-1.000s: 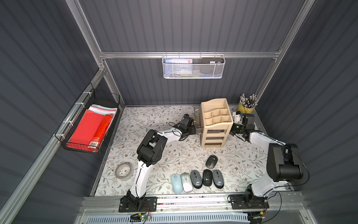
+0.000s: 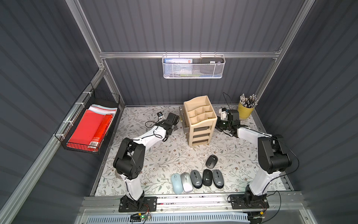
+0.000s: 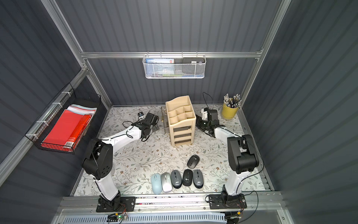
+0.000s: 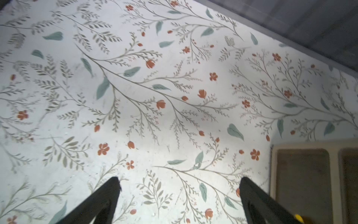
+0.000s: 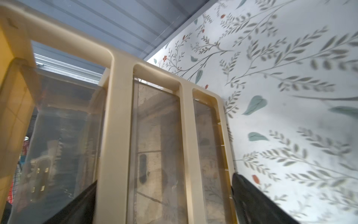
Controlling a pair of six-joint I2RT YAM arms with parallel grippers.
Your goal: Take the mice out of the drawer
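The beige drawer organizer [image 2: 201,128] stands upright at the middle back of the table. A clear drawer [image 2: 184,121] juts out of its left side; I cannot tell what lies inside. Left of that drawer, my left gripper hangs open and apart from it, with only tablecloth between its fingers. On the organizer's right side, my right gripper is open close against the frame and clear panels. Near the front edge lie a light blue mouse [image 2: 176,183], a white mouse [image 2: 186,182] and several dark ones, with a black mouse [image 2: 211,161] set behind them.
A yellow pen pot [image 2: 245,111] stands at the back right corner. A black wire basket [image 2: 93,127] with red folders hangs on the left, and a white mesh basket [image 2: 193,71] on the back wall. Free cloth lies left of the organizer and front right.
My left gripper has moved left, away from the drawer, and its arm now covers the tape roll. The right arm has also shifted left.
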